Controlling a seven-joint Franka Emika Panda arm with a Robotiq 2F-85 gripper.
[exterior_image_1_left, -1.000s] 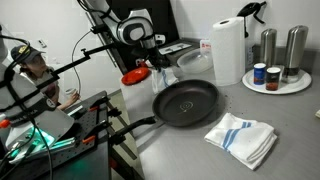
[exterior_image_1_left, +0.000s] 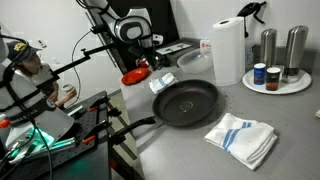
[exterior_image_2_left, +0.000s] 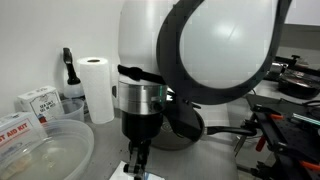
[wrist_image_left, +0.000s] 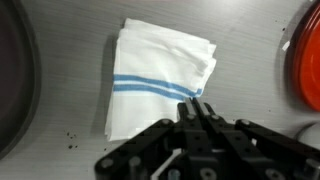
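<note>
A white cloth with blue stripes (wrist_image_left: 150, 85) lies folded on the grey table, between the black pan and a red dish in the wrist view. In exterior view 1 this cloth (exterior_image_1_left: 163, 82) is just behind the pan. My gripper hangs over its edge, fingers a little apart and no cloth visibly pinched between them. Exterior view 2 shows the gripper (exterior_image_2_left: 139, 158) pointing down just above the cloth (exterior_image_2_left: 135, 174), most of which is cut off there. A second striped cloth (exterior_image_1_left: 242, 138) lies flat at the front right.
The black frying pan (exterior_image_1_left: 188, 103) fills the middle of the table, handle toward the left front. Behind stand a clear bowl (exterior_image_1_left: 199, 66), a paper towel roll (exterior_image_1_left: 229, 52) and a tray (exterior_image_1_left: 283, 86) with jars and shakers. A red dish (exterior_image_1_left: 135, 76) sits at the far left.
A second ago the cloth behind the pan stood taller beneath the gripper; now it lies lower and flatter. In between, my gripper dropped the striped cloth onto the grey table. The gripper has come apart from it and moved slightly. The pan is unmoved.
</note>
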